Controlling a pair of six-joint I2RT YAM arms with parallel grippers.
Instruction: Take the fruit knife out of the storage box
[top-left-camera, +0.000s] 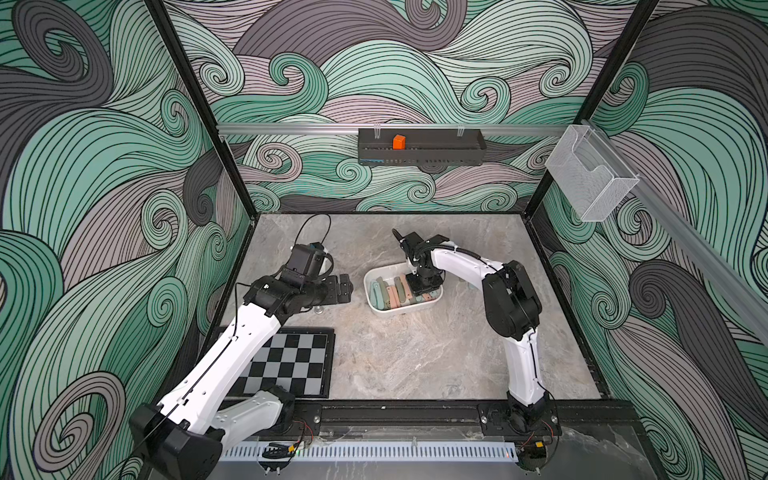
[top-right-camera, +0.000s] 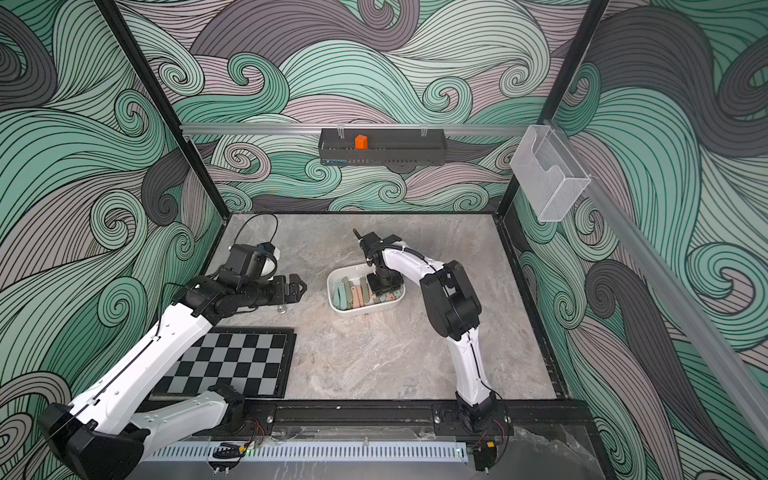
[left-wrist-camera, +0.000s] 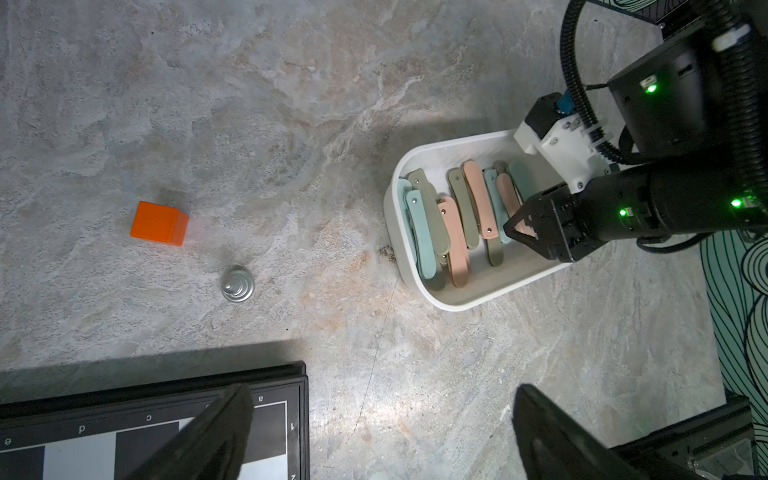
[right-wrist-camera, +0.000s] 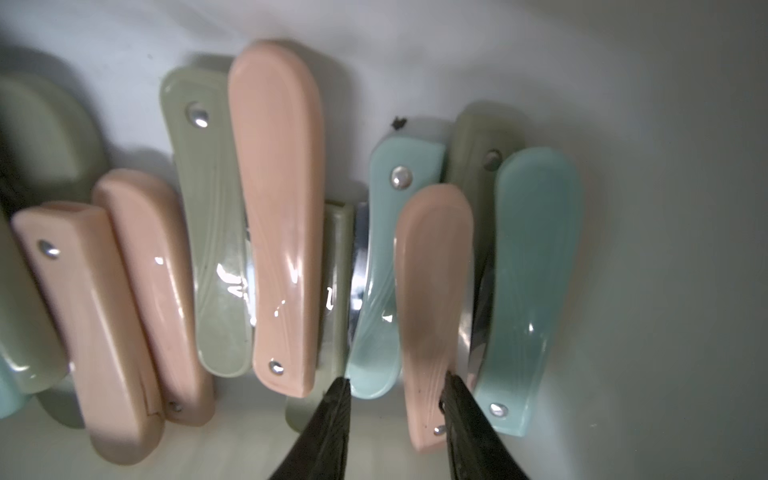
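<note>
The white storage box (left-wrist-camera: 424, 296) holds several folding knives with pink, green and blue handles, such as a pink knife (right-wrist-camera: 433, 264) and a blue knife (right-wrist-camera: 532, 256) at its right end. My right gripper is down at that end of the box, part open, its fingertips low over the knife handles around the lower ends of a blue and a pink one; whether either touches is unclear. My left gripper (top-left-camera: 344, 288) is raised left of the box, open and empty, its blurred fingers at the bottom of the left wrist view.
An orange cube (left-wrist-camera: 160, 224) and a small metal piece (left-wrist-camera: 237, 283) lie left of the box. A chessboard (top-left-camera: 328, 360) fills the front left. The table in front of and behind the box is mostly bare.
</note>
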